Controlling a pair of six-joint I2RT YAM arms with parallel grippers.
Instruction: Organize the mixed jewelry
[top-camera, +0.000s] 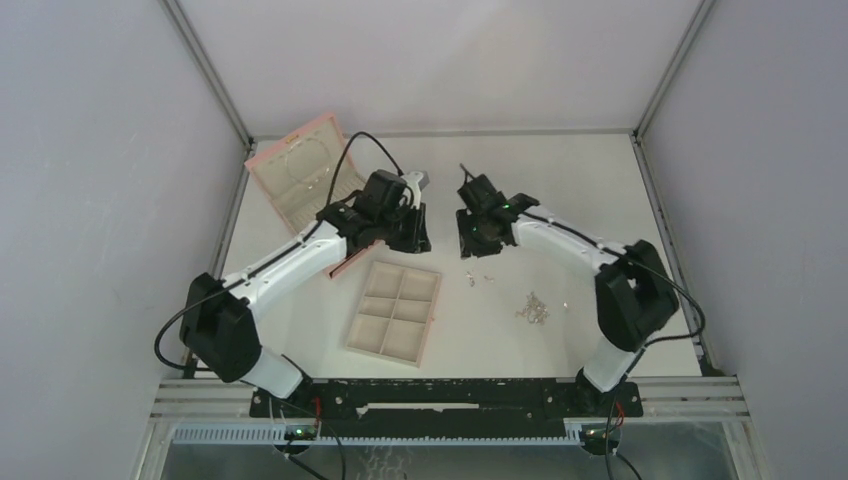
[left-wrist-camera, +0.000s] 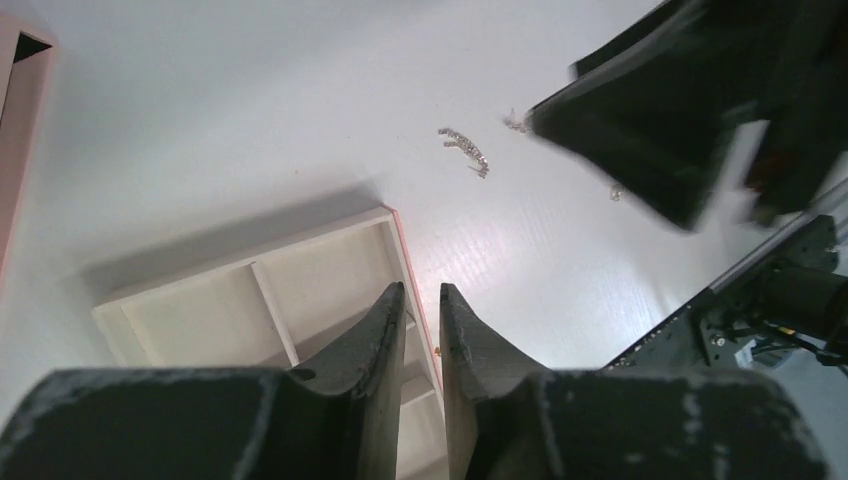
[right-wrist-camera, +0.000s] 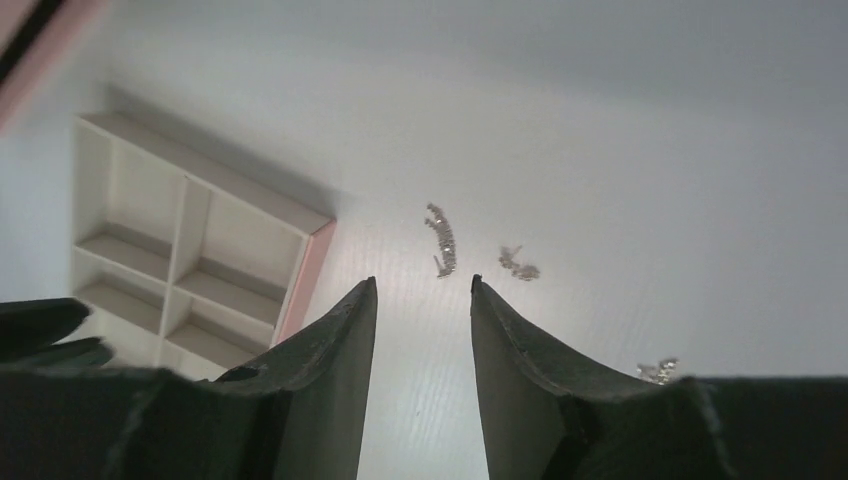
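A slim silvery piece of jewelry (right-wrist-camera: 443, 240) lies on the table to the right of the divided tray (top-camera: 435, 298), with a smaller piece (right-wrist-camera: 519, 265) close beside it. Farther right in the top view is a loose pile of jewelry (top-camera: 535, 309). My right gripper is open and empty, raised over the table; in the top view it hangs just behind the two pieces (top-camera: 471, 279). Near the tray's back edge my left gripper is held up, part open, with nothing between its fingers. The tray's visible compartments look empty.
A pink jewelry box (top-camera: 280, 157) stands with its lid open at the back left, partly covered by the left arm. One small piece (top-camera: 565, 306) lies right of the pile. The table's back right is clear. The two grippers are close together.
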